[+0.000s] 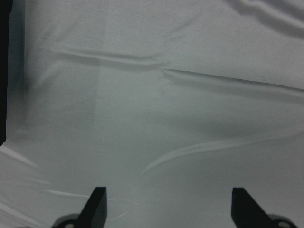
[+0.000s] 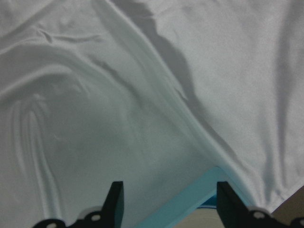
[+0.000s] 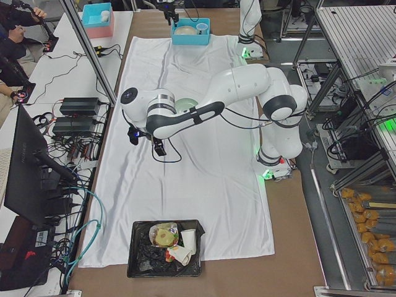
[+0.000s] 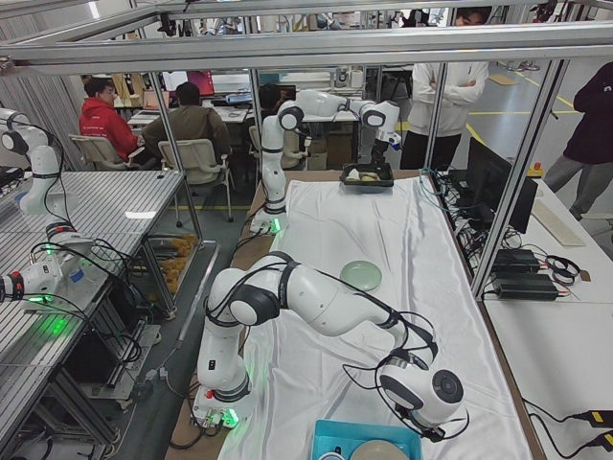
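My left gripper is open over bare white cloth (image 1: 166,118), its fingers empty; in the camera left view it hangs at mid-table. My right gripper is open, with nothing held, above cloth beside a light-blue bin (image 2: 190,199). That bin (image 3: 190,39) holds a tan round item (image 3: 184,30) and a blue cup (image 3: 202,28). A pale green plate (image 4: 360,275) lies mid-table, partly hidden by the left arm in the camera left view. A black lined tray (image 3: 141,260) at the other end holds packaged food (image 3: 163,236) and white papers.
A monitor (image 3: 23,179), cables and black boxes crowd one long side of the table. Metal frame posts (image 4: 510,182) stand along the edges. The cloth between the arms is largely clear apart from the plate.
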